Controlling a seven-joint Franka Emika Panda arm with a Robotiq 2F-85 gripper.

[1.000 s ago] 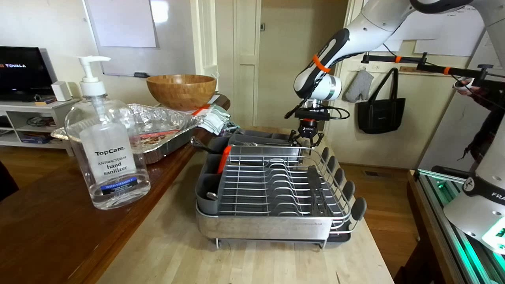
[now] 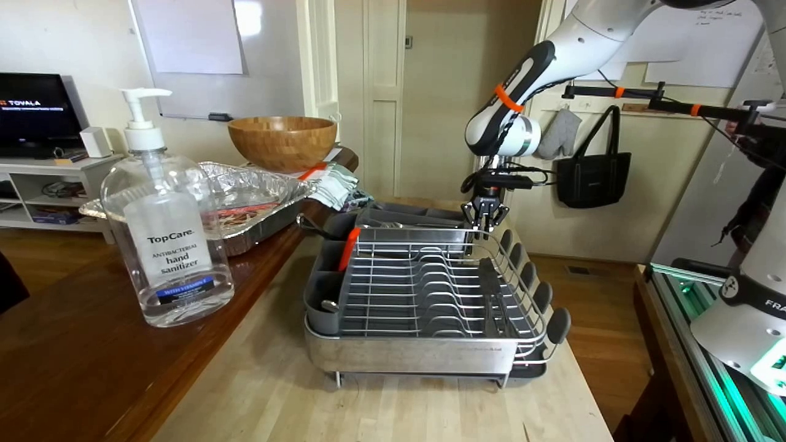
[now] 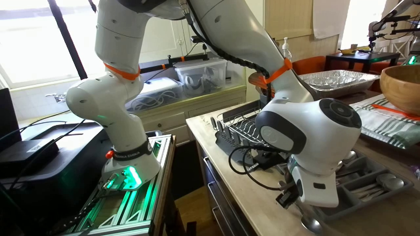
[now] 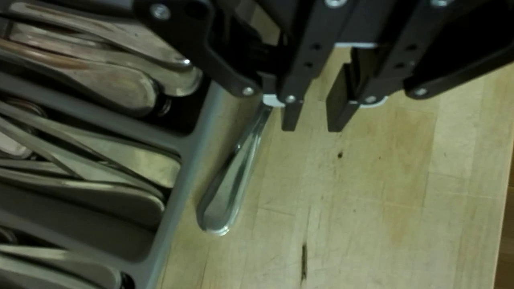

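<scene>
In the wrist view my gripper is partly open over the wooden worktop, with only bare wood seen between its fingers. A metal utensil handle [image 4: 232,178] lies on the wood just left of the left finger [image 4: 292,115]; its upper end is hidden behind the gripper. A spoon bowl [image 3: 311,225] shows on the worktop below the hand in exterior view 2. Beside the handle is a grey cutlery tray [image 4: 180,192] with several metal utensils in its compartments. From exterior view 1, the gripper [image 2: 483,221] is behind the dish rack.
The wire dish rack [image 2: 412,355] fills the middle of the worktop, with dark utensils lying in it. A foil pan [image 2: 250,237], a wooden bowl [image 2: 284,143] and a sanitizer bottle [image 2: 177,250] stand to the left. Bare wood lies right of the gripper, up to the worktop's edge [image 4: 503,207].
My gripper has shifted slightly right in exterior view 1, and the wrist has turned. Its fingers look closer together than before. The dish rack has not moved.
</scene>
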